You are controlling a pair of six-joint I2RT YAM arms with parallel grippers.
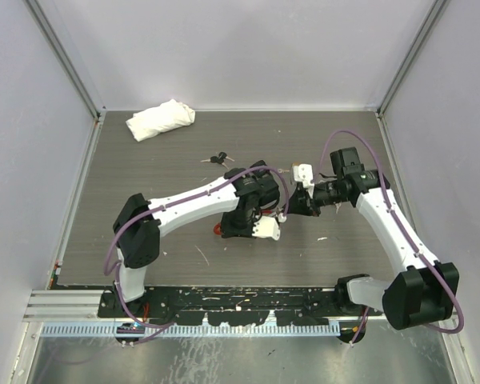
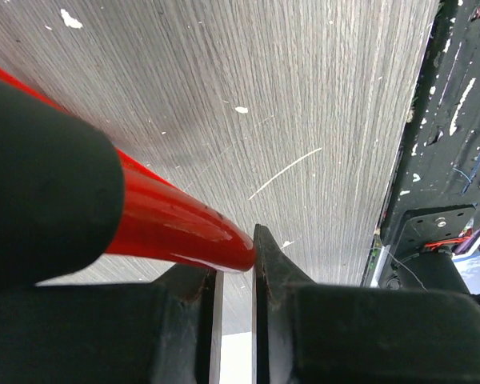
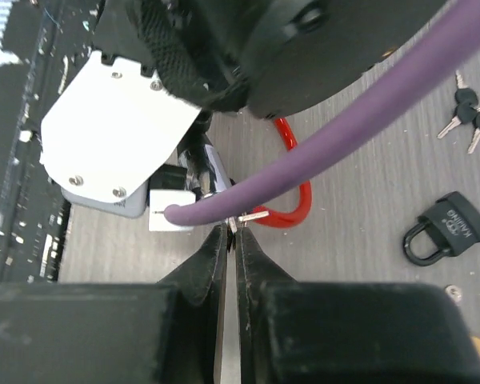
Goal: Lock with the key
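In the left wrist view, a red lock part with a black cover crosses from the left, very close to the camera. My left gripper is shut on its red end. The red loop also shows in the right wrist view, beside a shiny metal cylinder. My right gripper is shut on a small silvery piece, likely the key, just below that cylinder. The purple cable and the left arm hide much of the lock; whether the key is inside it I cannot tell. From above, a bit of red peeks out.
A black padlock and several loose keys lie on the table. A white cloth rests at the back left. The purple cable passes close over the right gripper. Left and front table areas are mostly clear.
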